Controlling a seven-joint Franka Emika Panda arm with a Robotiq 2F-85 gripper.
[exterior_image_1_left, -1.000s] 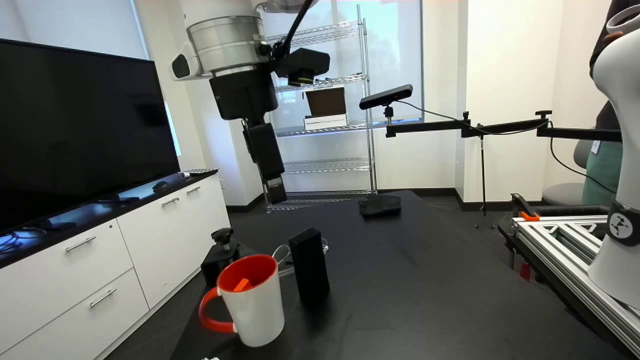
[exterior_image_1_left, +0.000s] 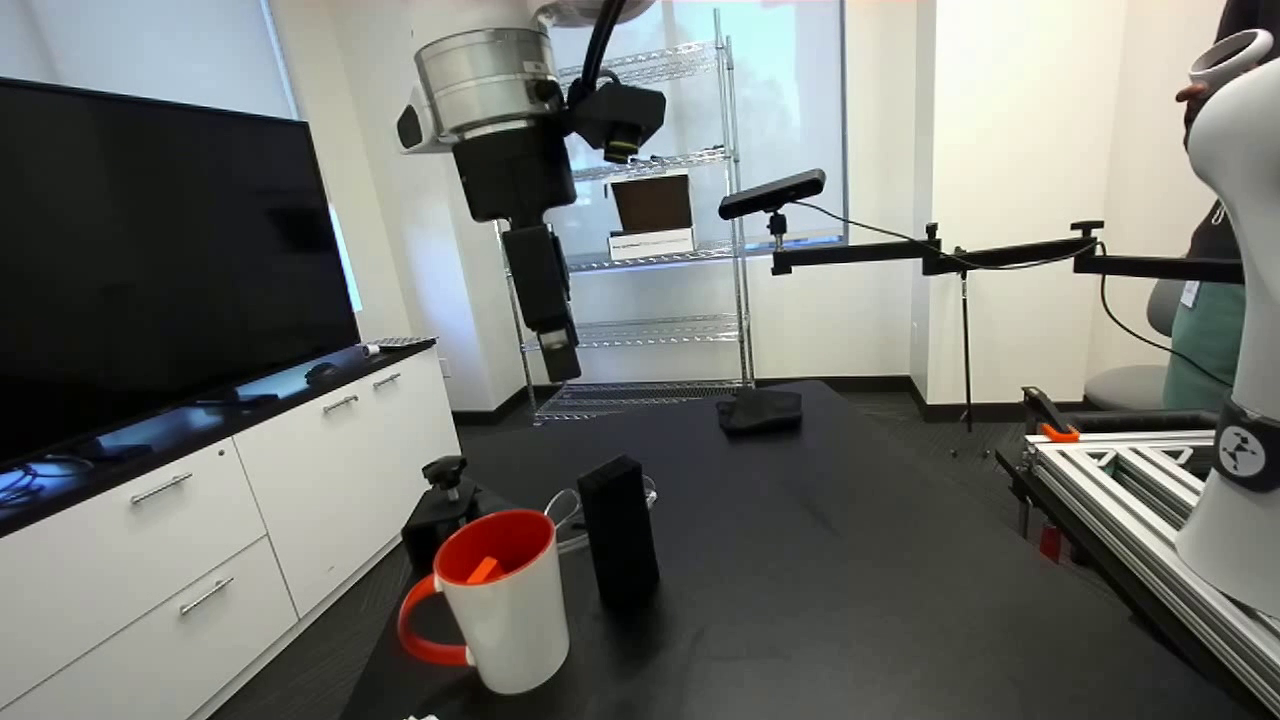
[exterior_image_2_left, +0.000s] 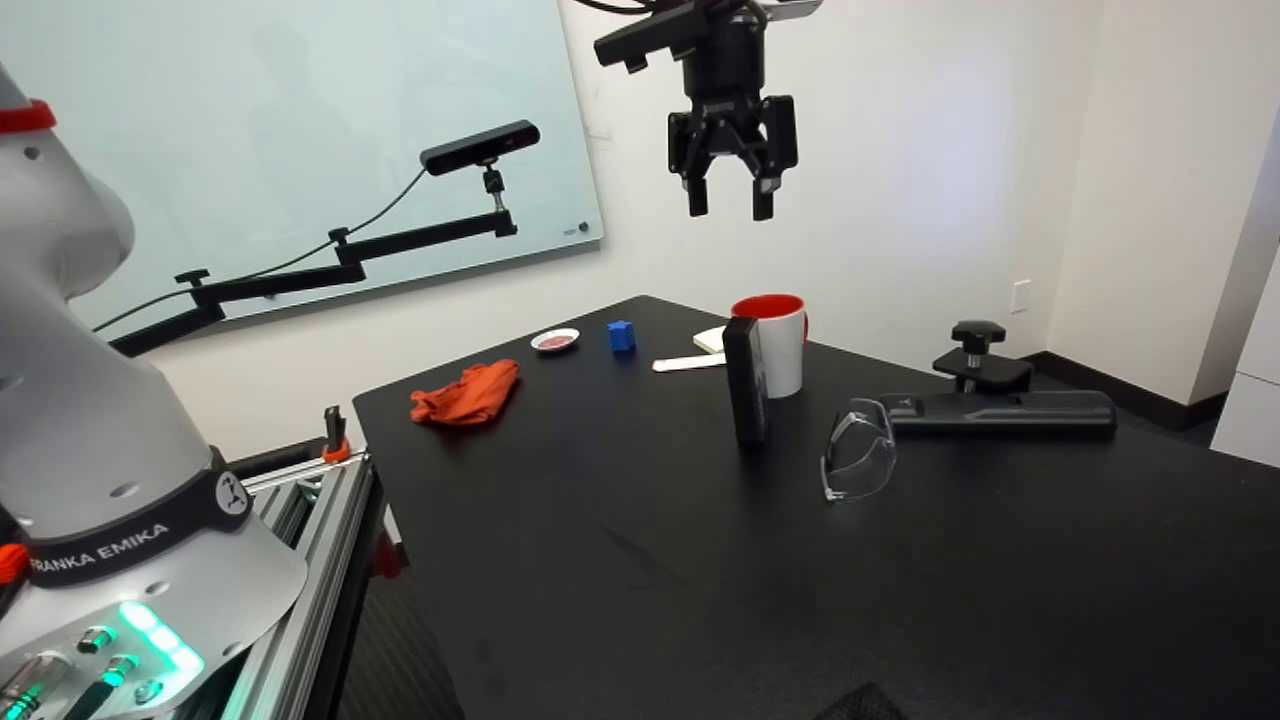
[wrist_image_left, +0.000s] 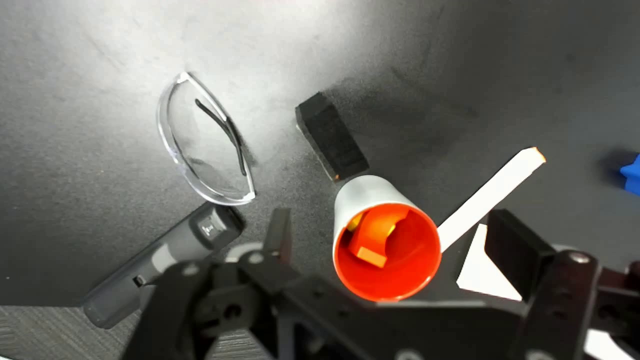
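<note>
My gripper (exterior_image_2_left: 729, 202) hangs open in the air, high over the far part of the table, with nothing between its fingers. In the wrist view a white mug (wrist_image_left: 366, 191) with a red inside stands below the gap between the fingers. An orange curved piece (wrist_image_left: 378, 231) lies inside it, with bits of yellow beside it. Close to the mug a black block (exterior_image_2_left: 746, 382) stands upright on end. Clear safety glasses (wrist_image_left: 207, 144) rest on the table near the block. The mug's red handle (exterior_image_1_left: 420, 630) shows in exterior view 1.
A black clamp bar (exterior_image_2_left: 1002, 410) lies along the table's edge. White strips (wrist_image_left: 492, 192), a blue piece (exterior_image_2_left: 620, 336), a small white dish (exterior_image_2_left: 554, 341) and an orange cloth (exterior_image_2_left: 468, 394) lie on the far side. The table's middle is clear.
In exterior view 1 my gripper has moved up and slightly to the right. The mug, block and glasses have not moved.
</note>
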